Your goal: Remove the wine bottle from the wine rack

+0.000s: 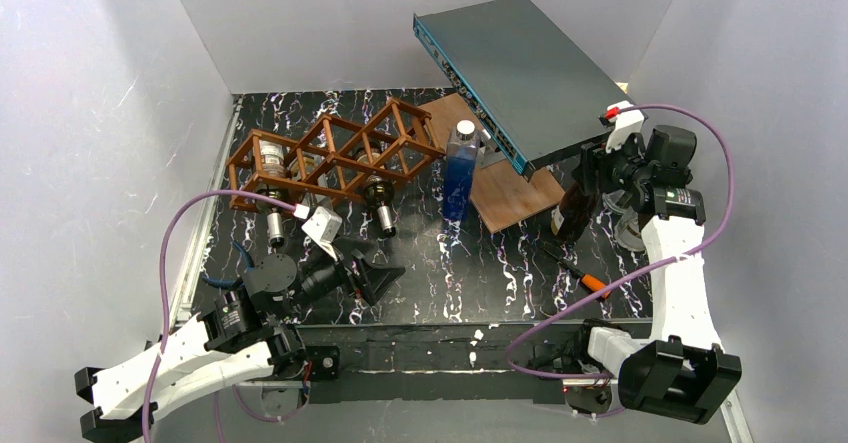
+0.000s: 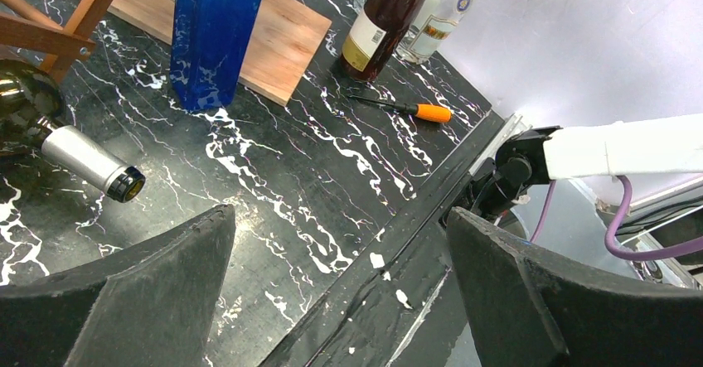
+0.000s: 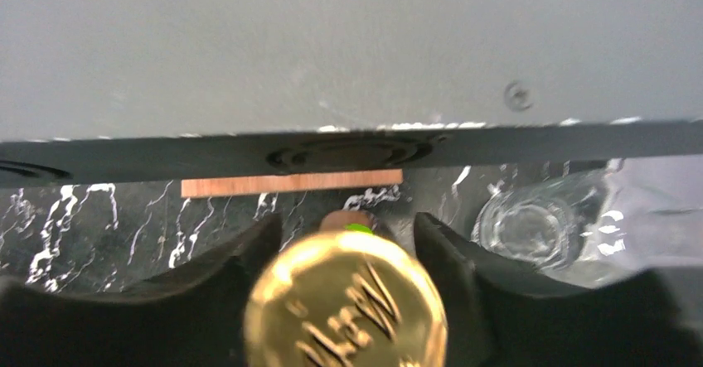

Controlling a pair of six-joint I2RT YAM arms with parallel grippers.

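A dark brown bottle [image 1: 573, 213] with a pale label stands at the right of the counter, also seen as the brown bottle [image 2: 384, 27] in the left wrist view. My right gripper [image 1: 592, 171] is at its top. In the right wrist view the gold cap [image 3: 348, 305] lies between the blurred fingers; whether they press on it cannot be made out. The wooden rack [image 1: 340, 175] at left holds several bottles, among them a dark bottle [image 1: 378, 195] with a silver neck, neck outward. My left gripper [image 1: 388, 260] is open and empty in front of it.
A large dark flat box [image 1: 525, 73] overhangs close beside my right gripper. The blue bottle [image 1: 458, 178] stands near the wooden board [image 1: 515, 198]. An orange-handled screwdriver [image 1: 592, 283] and clear glassware [image 1: 629, 231] lie near the brown bottle. The front middle counter is clear.
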